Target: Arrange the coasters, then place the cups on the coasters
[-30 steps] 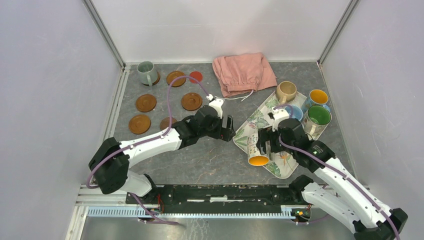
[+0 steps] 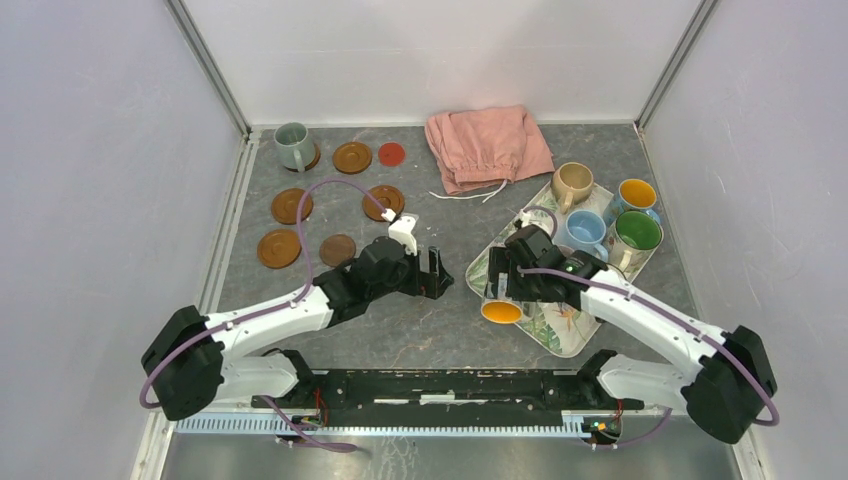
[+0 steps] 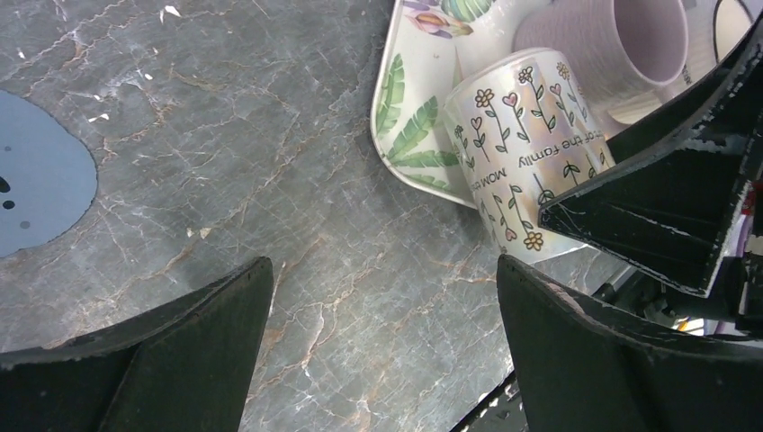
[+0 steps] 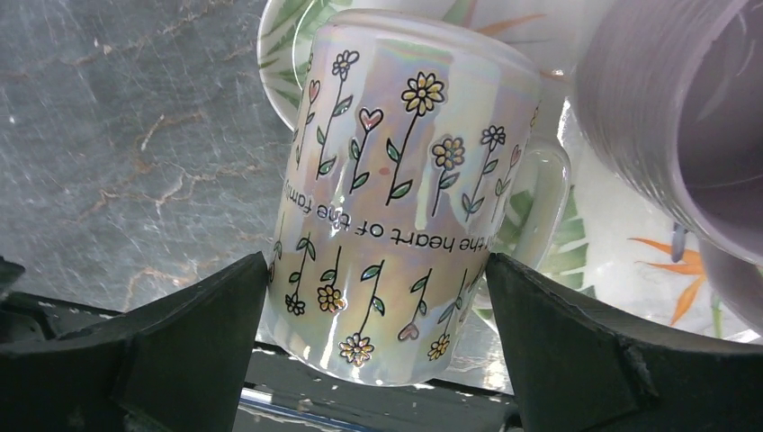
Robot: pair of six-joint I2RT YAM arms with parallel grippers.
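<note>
A white mug with a flower print (image 4: pixel 396 180) lies on its side over the tray's near left edge; its orange inside (image 2: pixel 502 312) shows in the top view. My right gripper is open, its fingers on either side of the mug's body. Left of the tray, my left gripper (image 2: pixel 436 275) stands open above bare table, nothing between its fingers. Several brown coasters lie at the left, among them one bare coaster (image 2: pixel 278 248) and another (image 2: pixel 383 202). A grey-green mug (image 2: pixel 295 146) stands on a coaster at the back left.
The leaf-patterned tray (image 2: pixel 562 338) bears other mugs, including a blue mug (image 2: pixel 586 228) and a tan mug (image 2: pixel 572 184). A green-lined mug (image 2: pixel 638 232) stands at its right. A pink cloth (image 2: pixel 488 150) lies at the back. Open table lies front left of the tray.
My right gripper has moved left, and the flower-print mug has shifted left with it. My left arm has drawn back to the left, its gripper slightly nearer the front.
</note>
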